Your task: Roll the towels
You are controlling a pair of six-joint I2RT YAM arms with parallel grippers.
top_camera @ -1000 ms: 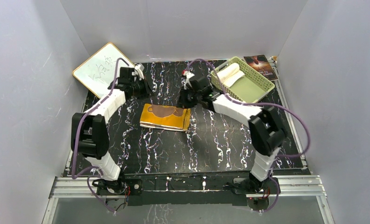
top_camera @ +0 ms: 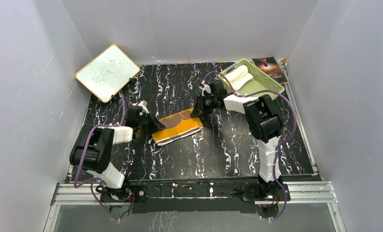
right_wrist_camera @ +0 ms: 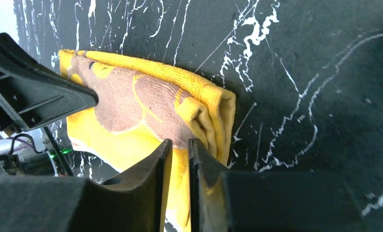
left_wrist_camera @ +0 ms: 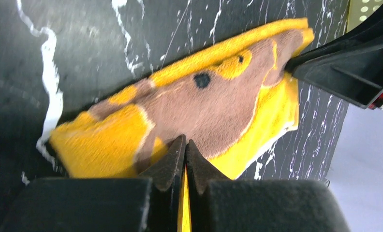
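Note:
A folded yellow towel with a brown patterned middle (top_camera: 178, 126) lies tilted on the dark table, its near-right corner higher than the left. My left gripper (top_camera: 159, 126) presses on its left end, shut, with at most towel fabric at its tips (left_wrist_camera: 184, 145). My right gripper (top_camera: 195, 114) is at the towel's other end; in the right wrist view its fingers (right_wrist_camera: 201, 164) stand a little apart over the yellow folded edge, and whether they grip fabric is unclear.
A green basket (top_camera: 262, 84) with white towels (top_camera: 237, 75) stands at the back right, beside a book (top_camera: 271, 67). A whiteboard (top_camera: 107, 72) lies at the back left. The front and right of the table are clear.
The left gripper moved toward the front, onto the towel, and the right one toward the right, and the towel turned, its left end nearer the front.

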